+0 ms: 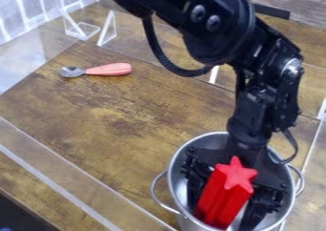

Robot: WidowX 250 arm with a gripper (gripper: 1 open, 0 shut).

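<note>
A red star-shaped block [227, 192] sits inside a metal pot [180, 180] with side handles at the lower right of the camera view. My black gripper [235, 187] reaches down into the pot around the red block. Its fingertips are mostly hidden by the block and pot, so I cannot tell whether they grip it.
A spoon with a pink handle [109, 70] lies on the wooden table [90, 130] at upper left. Clear acrylic pieces stand at the back left. The middle and left of the table are otherwise open.
</note>
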